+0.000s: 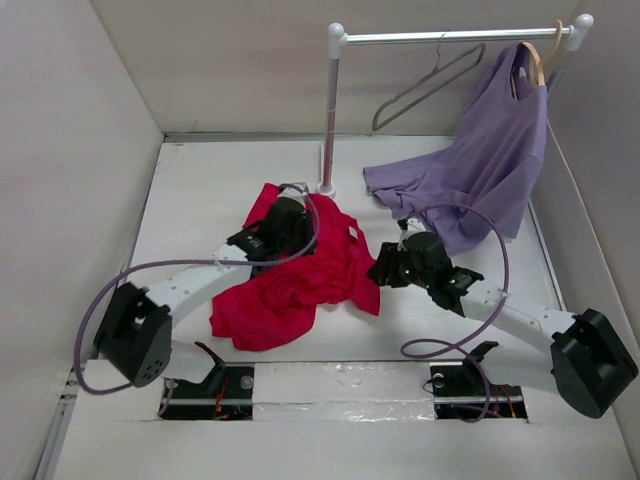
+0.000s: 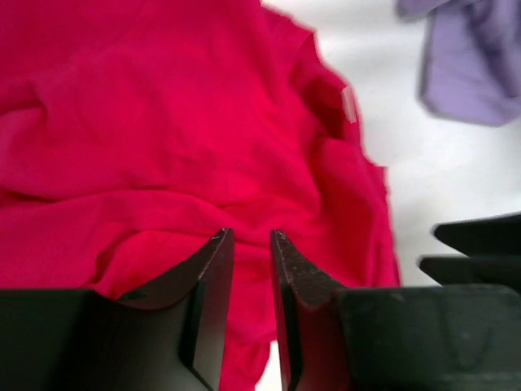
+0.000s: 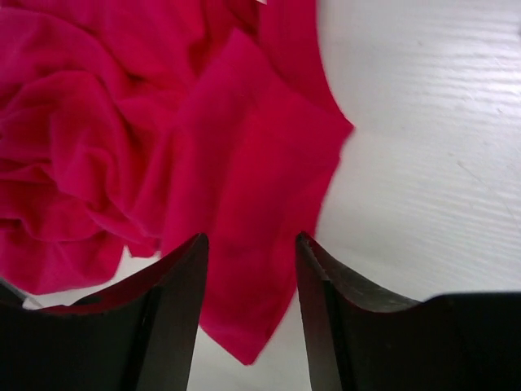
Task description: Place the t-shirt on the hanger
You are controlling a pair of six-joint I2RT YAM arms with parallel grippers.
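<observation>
The red t-shirt (image 1: 267, 310) lies crumpled on the white table. My left gripper (image 1: 298, 240) is over its upper middle; in the left wrist view its fingertips (image 2: 225, 248) are part open, a narrow gap above the red cloth. My right gripper (image 1: 385, 266) is at the shirt's right edge, open, its fingers (image 3: 175, 285) apart over a red flap. An empty grey hanger (image 1: 420, 88) hangs from the rail (image 1: 455, 36) at the back.
A purple shirt (image 1: 465, 180) on a wooden hanger hangs at the back right, its lower part on the table. The rail's post (image 1: 330, 120) stands behind the red shirt. Bare table lies left and front right.
</observation>
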